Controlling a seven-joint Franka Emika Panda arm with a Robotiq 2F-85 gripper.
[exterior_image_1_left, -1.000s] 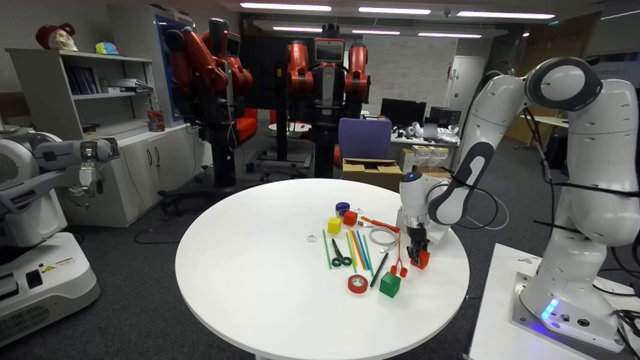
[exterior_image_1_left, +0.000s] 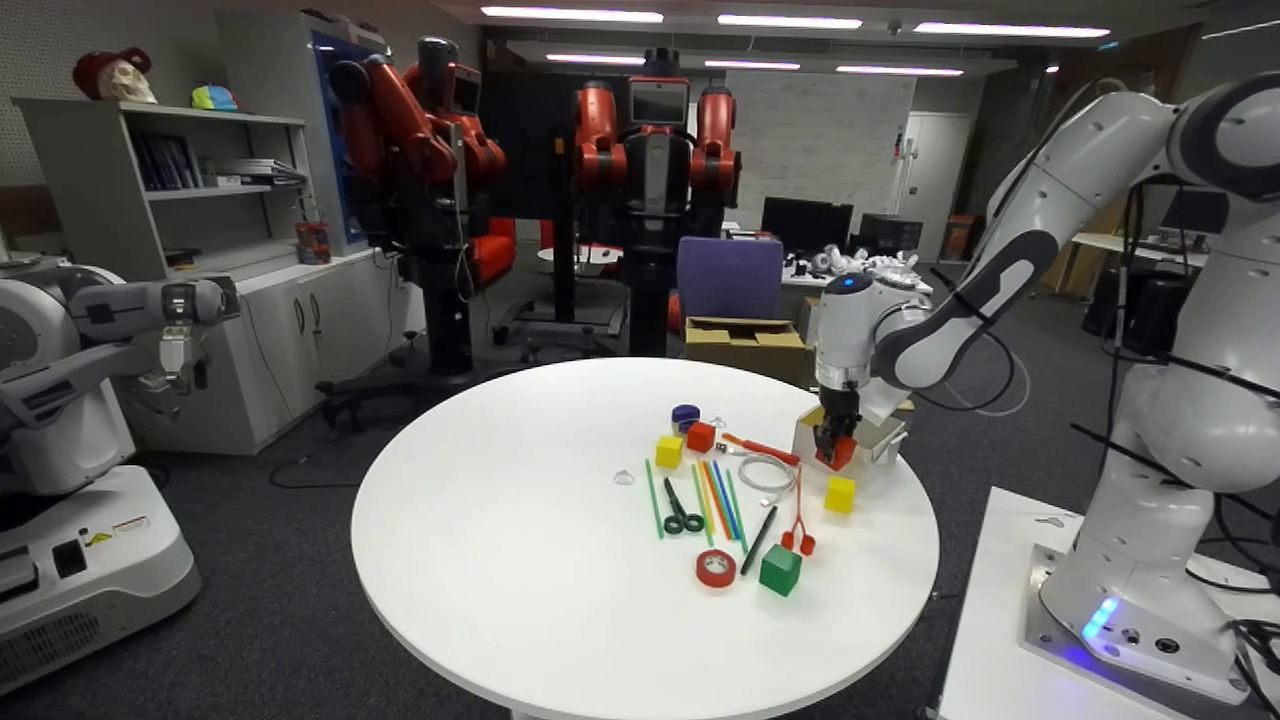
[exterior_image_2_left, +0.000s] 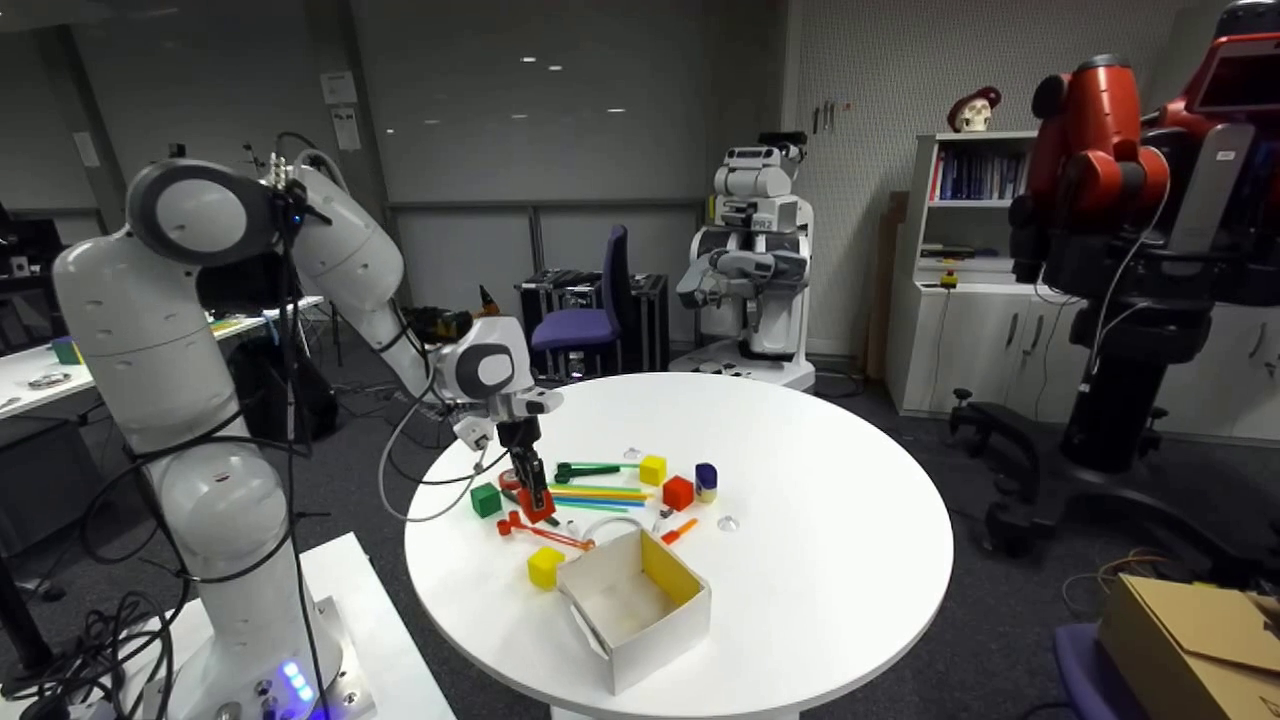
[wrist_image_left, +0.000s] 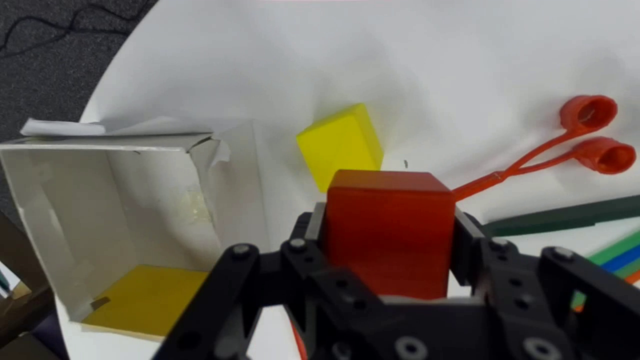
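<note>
A red cube (wrist_image_left: 390, 240) is held between the fingers of my gripper, which is shut on it. In exterior view 1 the gripper (exterior_image_1_left: 836, 434) holds the cube (exterior_image_1_left: 835, 454) above the table, in front of the open white box (exterior_image_1_left: 884, 442). The box (wrist_image_left: 235, 186) lies to the left of the gripper in the wrist view, its visible inside bare apart from a yellow-brown panel. Just beyond the held cube, a yellow cube (wrist_image_left: 339, 147) rests on the table beside the box. Exterior view 2 shows the same box (exterior_image_2_left: 660, 642) at the table's near edge.
Red spoons (wrist_image_left: 510, 171), a dark pen (wrist_image_left: 558, 217), coloured sticks (exterior_image_1_left: 720, 502), scissors (exterior_image_1_left: 684, 523), red tape (exterior_image_1_left: 715, 569) and a green cube (exterior_image_1_left: 780, 570) lie around. Another red cube (exterior_image_1_left: 701, 437) and yellow cube (exterior_image_1_left: 668, 451) sit farther back. The table's left side is clear.
My gripper has risen and shifted back toward the box with the red cube in it. The yellow cube near the box, hidden before, now shows.
</note>
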